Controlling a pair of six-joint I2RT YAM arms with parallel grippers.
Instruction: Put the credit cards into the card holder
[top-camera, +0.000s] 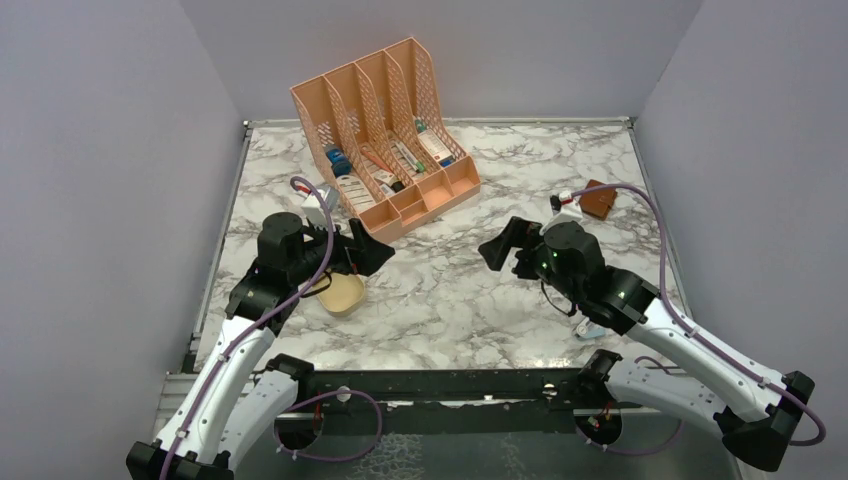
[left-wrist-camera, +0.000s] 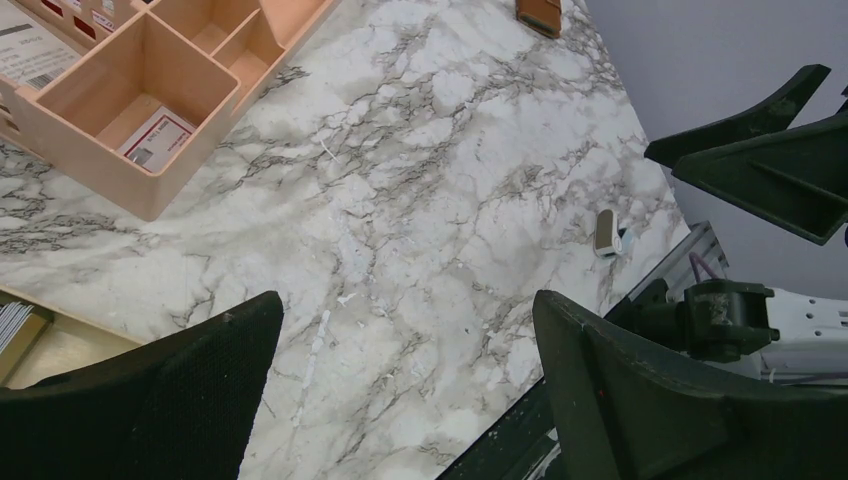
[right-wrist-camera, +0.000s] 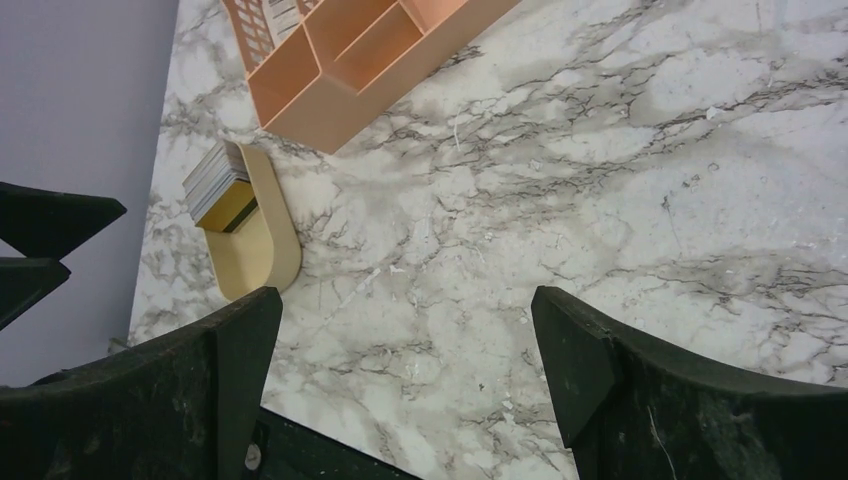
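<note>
In the right wrist view, a stack of cards stands at the far end of a cream-yellow box. The box is partly covered by my left arm in the top view. A brown leather piece, seemingly the card holder, lies at the back right of the table; its edge also shows in the left wrist view. My left gripper hangs over the table near the box, fingers wide apart and empty. Likewise open and empty, my right gripper hovers over bare marble, in front of the holder.
A peach organizer with tall slots and small front compartments stands at the back left, holding several stationery items. A small white object lies near the front right edge, partly behind my right arm from above. The table's middle is free.
</note>
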